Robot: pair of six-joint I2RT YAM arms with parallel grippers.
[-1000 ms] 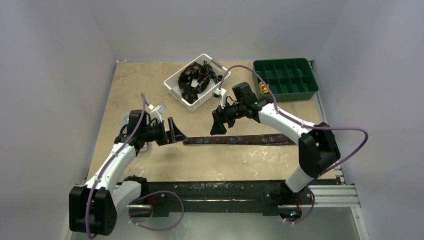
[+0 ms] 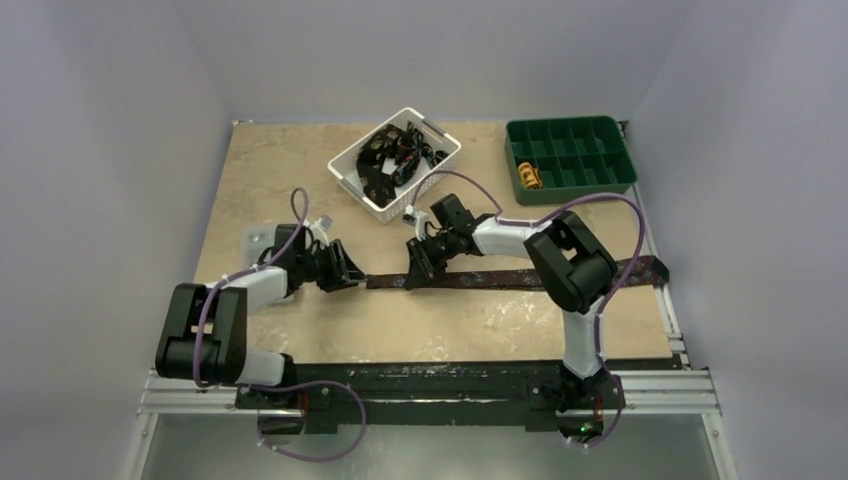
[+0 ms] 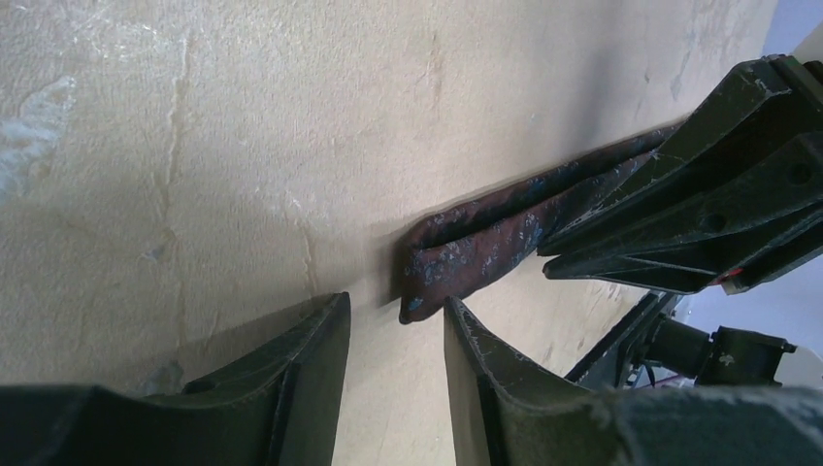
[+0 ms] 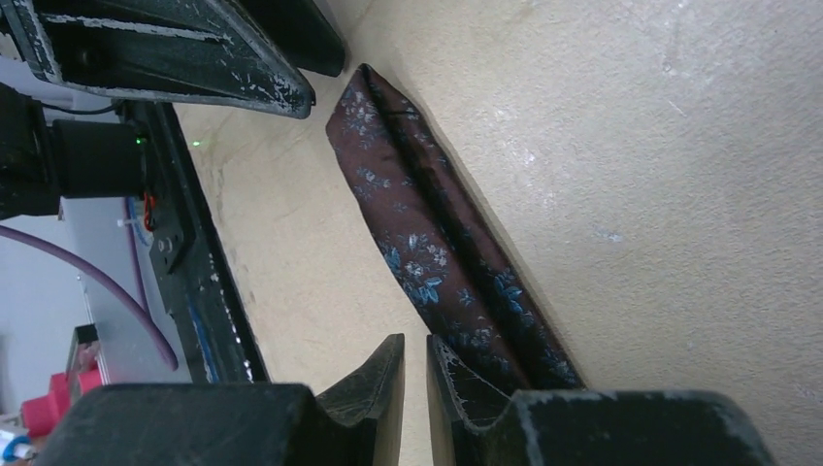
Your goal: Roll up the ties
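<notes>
A dark brown floral tie (image 2: 490, 280) lies lengthwise across the mat, folded narrow, its left end (image 3: 437, 272) slightly raised. My left gripper (image 2: 350, 280) is at that end; in the left wrist view its fingers stand part open, with the tip of the tie's end between them. My right gripper (image 2: 420, 278) is down on the tie a little right of its end, its fingers shut on it (image 4: 451, 282); the exact grip is partly hidden by the fingers.
A white basket (image 2: 350, 175) of dark ties stands at the back centre. A green divided box (image 2: 585, 185) with one yellow-black roll sits back right. Bare mat (image 2: 460, 330) is free in front.
My right gripper has moved down and left onto the tie and shut on it. My left gripper has shifted slightly at the tie's end, its fingers closer together than earlier.
</notes>
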